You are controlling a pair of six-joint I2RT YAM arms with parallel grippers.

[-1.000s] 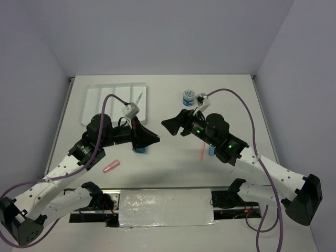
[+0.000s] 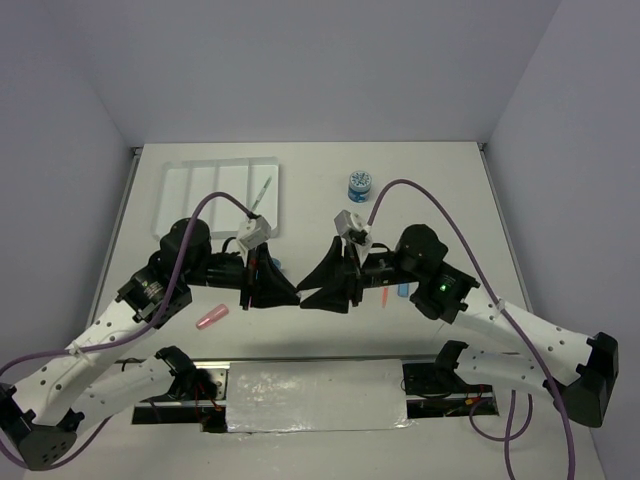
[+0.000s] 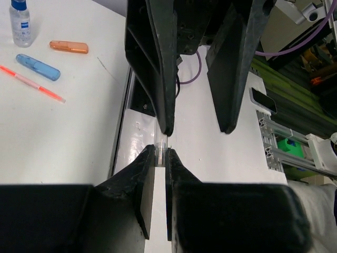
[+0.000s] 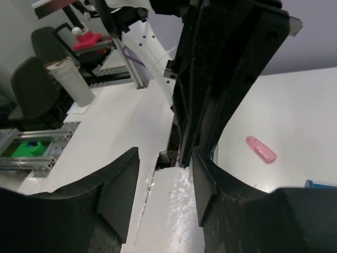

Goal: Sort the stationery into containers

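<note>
In the left wrist view my left gripper is shut on a small clear cylindrical item (image 3: 160,140), held upright between the two grippers. My right gripper stands part open beside that item; in the top view the two grippers meet at the table's middle. A pink item (image 2: 212,316) lies front left. An orange item (image 3: 68,46), a blue item (image 3: 38,67), an orange-red pen (image 3: 31,84) and a small bottle (image 3: 21,23) are on the table. A white divided tray (image 2: 175,190) holds a pale pen at back left.
A blue-and-white jar (image 2: 360,186) stands at back centre. A blue object behind the left gripper is partly hidden. Walls bound the table (image 2: 450,200) at the back and sides; the back right is largely clear.
My right gripper has lowered and moved left to meet my left gripper, which has moved slightly toward the front with the clear item.
</note>
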